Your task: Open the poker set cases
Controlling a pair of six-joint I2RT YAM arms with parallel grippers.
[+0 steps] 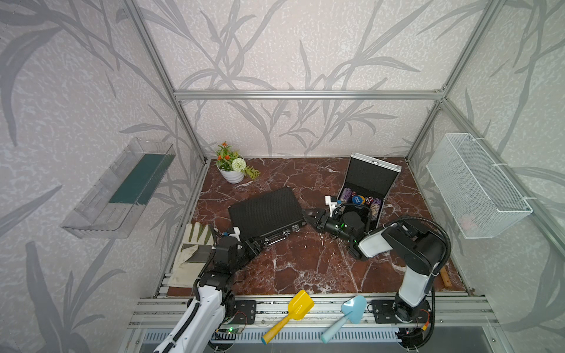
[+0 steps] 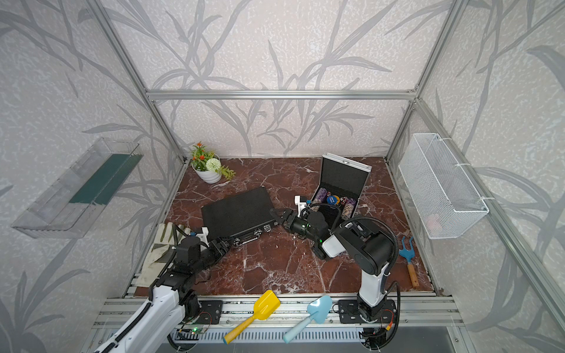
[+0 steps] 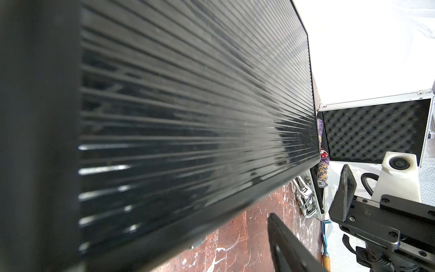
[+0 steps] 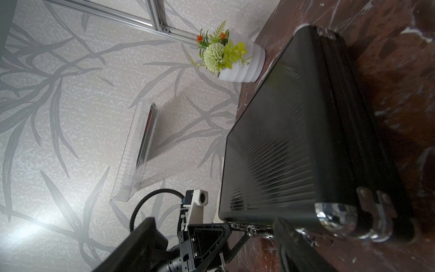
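Note:
A black poker case (image 1: pixel 263 210) lies shut at centre left, latches along its front edge. My left gripper (image 1: pixel 254 247) is low at its front left corner; in the left wrist view the ribbed lid fills most of the frame, so whether the gripper is open or shut is unclear. My right gripper (image 1: pixel 310 216) is beside the case's right end, fingers (image 4: pixel 285 244) apart with nothing seen between them, near the metal corner. A second case (image 2: pixel 344 173) stands open at back right, showing a foam lid, chip stacks and a blue disc.
A flower pot (image 1: pixel 233 174) stands at back left. Gloves (image 1: pixel 185 270) lie at the left edge, a garden fork (image 2: pixel 407 253) at the right. Yellow (image 1: pixel 300 303) and blue (image 1: pixel 353 309) shovels lie at the front rail. A white wire basket hangs on the right wall, a clear plastic tray on the left.

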